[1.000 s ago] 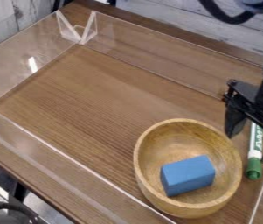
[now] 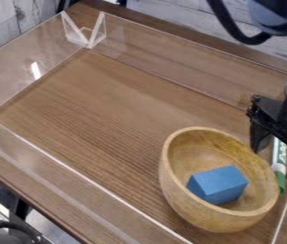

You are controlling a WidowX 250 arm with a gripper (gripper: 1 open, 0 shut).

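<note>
A wooden bowl point(image 2: 184, 162) stands at the lower right of the table, holding a blue block point(image 2: 217, 185). My black gripper point(image 2: 271, 143) is at the right edge, open, just beside the bowl's upper right rim. Behind it a white and green marker-like object point(image 2: 279, 168) lies right of the bowl, partly hidden by the gripper.
The wooden table point(image 2: 82, 114) is clear on the left and in the middle. Transparent walls run along its edges, with a white bracket at the back left.
The bowl with the blue block has shifted slightly right and up, nearer the gripper. The gripper has moved slightly right.
</note>
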